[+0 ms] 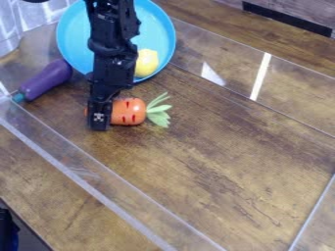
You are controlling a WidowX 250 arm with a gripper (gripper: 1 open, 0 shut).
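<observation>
My black gripper (pixel 102 110) reaches down from the top of the view onto a toy carrot (pixel 128 113), orange with red marks and pale green leaves, on the wooden surface. The gripper is shut on the carrot's left end; its far finger is partly hidden.
A blue round plate (pixel 155 25) with a yellow object (pixel 149 63) lies behind the arm. A purple toy eggplant (pixel 47 78) lies to the left. Clear strips run along the surface. The middle and right of the wooden surface are clear.
</observation>
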